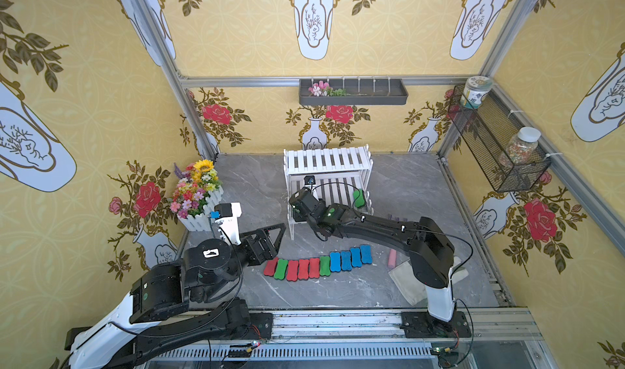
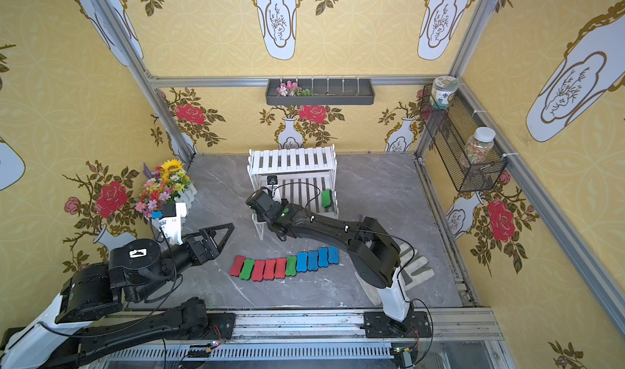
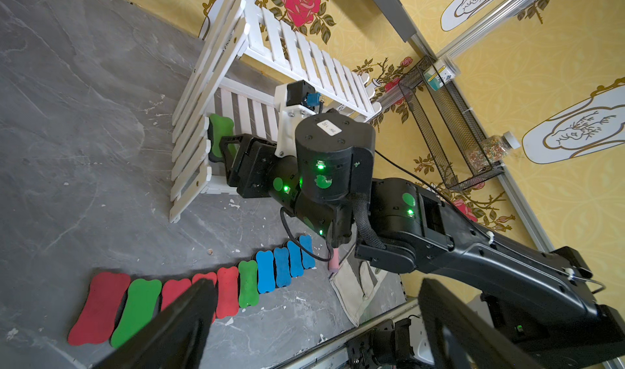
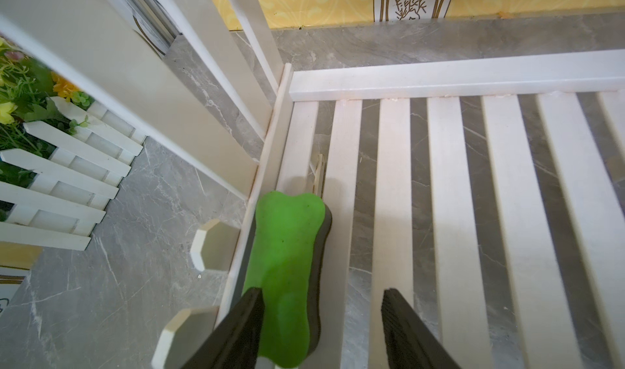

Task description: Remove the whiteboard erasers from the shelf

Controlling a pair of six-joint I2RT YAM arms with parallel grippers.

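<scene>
A white slatted shelf (image 1: 328, 159) holds a green eraser (image 4: 284, 271) at the left end of its lower tier, with my right gripper open directly over it, a finger either side. Another green eraser (image 1: 358, 198) lies at the tier's right end. Red, green and blue erasers (image 1: 303, 268) form a row on the table in front. My left gripper (image 1: 276, 237) stands open to the left, above the table near that row, holding nothing.
A flower planter (image 1: 195, 209) stands left of the shelf. A beige cloth (image 1: 407, 281) lies at the front right. A wire basket (image 1: 494, 147) with jars and a grey tray (image 1: 353, 98) hang on the walls.
</scene>
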